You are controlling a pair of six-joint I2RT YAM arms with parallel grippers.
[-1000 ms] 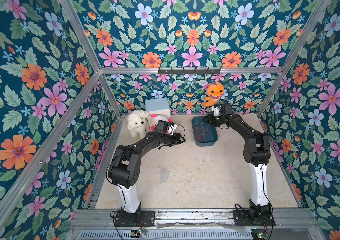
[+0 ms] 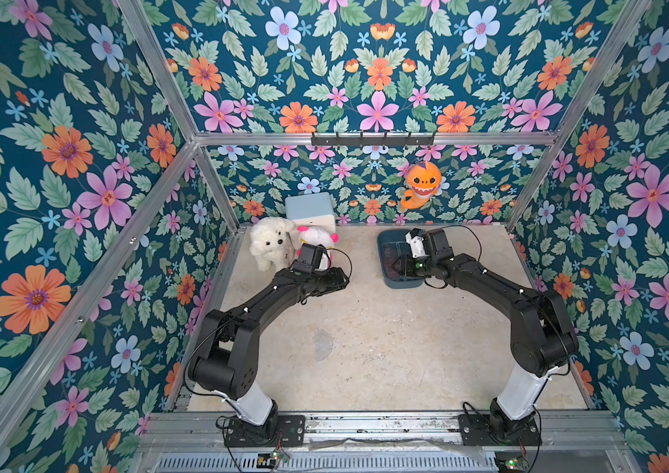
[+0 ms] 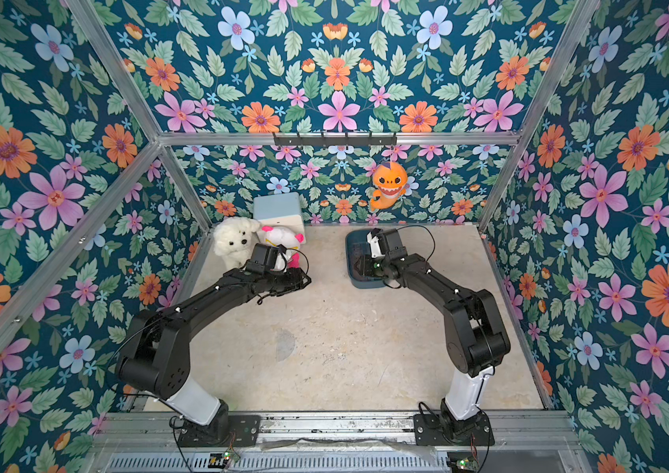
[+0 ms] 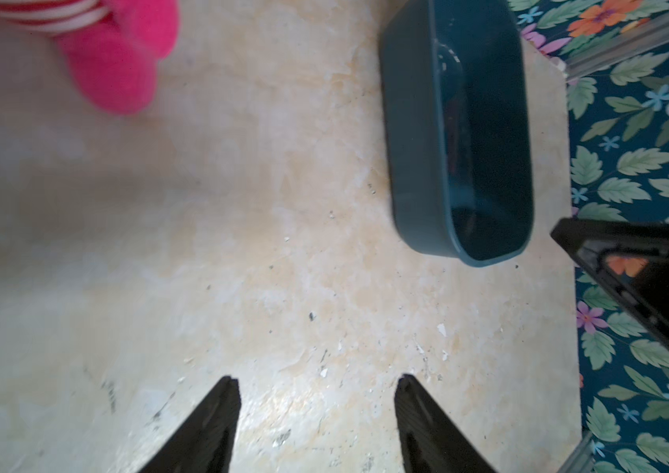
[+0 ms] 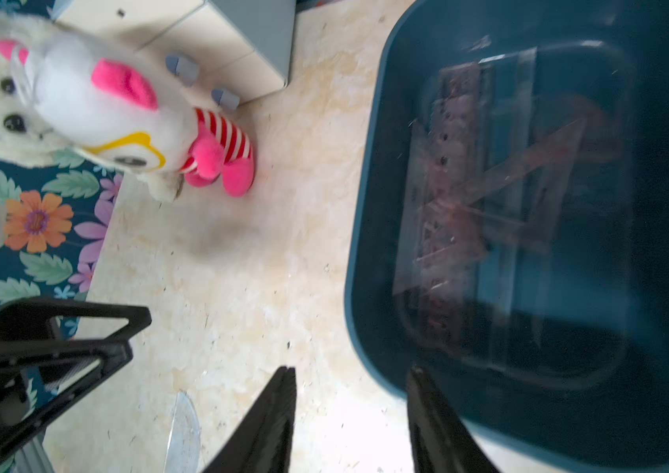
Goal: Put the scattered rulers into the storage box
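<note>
A dark teal storage box [image 2: 389, 280] stands at the back middle. In the right wrist view, several clear rulers [image 5: 448, 197] lie inside the box [image 5: 366, 236]. My right gripper is open at the box's near-left edge, nothing between its fingers. My left gripper stands apart over bare table, left of and short of the box, its fingers parted with nothing between them. A clear curved piece [image 5: 182, 429] lies on the table at the bottom of the right wrist view; I cannot tell what it is.
A white plush dog [image 2: 267, 240], a pink-and-white plush [image 5: 102, 102] and a pale box with blue top [image 2: 308, 205] crowd the back left. An orange shark figure [image 2: 421, 185] is at the back wall. The front table is clear.
My left arm has drawn back toward the front left. My right arm has come forward and down over the box from its back-right rim.
</note>
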